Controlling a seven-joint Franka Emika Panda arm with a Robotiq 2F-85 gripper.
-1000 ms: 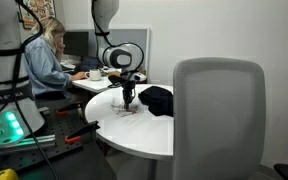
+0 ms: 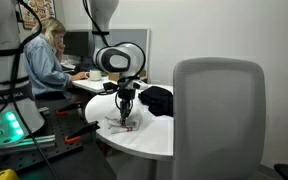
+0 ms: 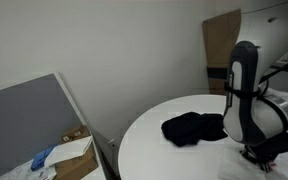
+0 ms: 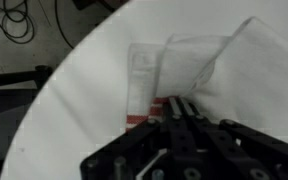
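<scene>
A white cloth with red stripes (image 2: pixel 115 126) lies rumpled on the round white table, toward its near left side. My gripper (image 2: pixel 123 122) points down onto it, fingers shut. In the wrist view the fingertips of the gripper meet the cloth (image 4: pixel 254 70) beside a red-striped fold (image 4: pixel 137 121). Whether a bit of fabric is pinched between them cannot be made out. Exterior view 2 shows the gripper (image 3: pixel 268 163) low at the right, over the pale cloth.
A black cloth (image 2: pixel 156 99) lies farther back on the round table (image 2: pixel 154 139). A grey chair back (image 2: pixel 219 120) stands at the near right. Someone (image 2: pixel 46 60) sits beyond, at the left. The table's left part in exterior view 2 is bare.
My gripper has come toward the front edge of the table and slightly left. The striped cloth has shifted the same way with it; the black cloth stays put.
</scene>
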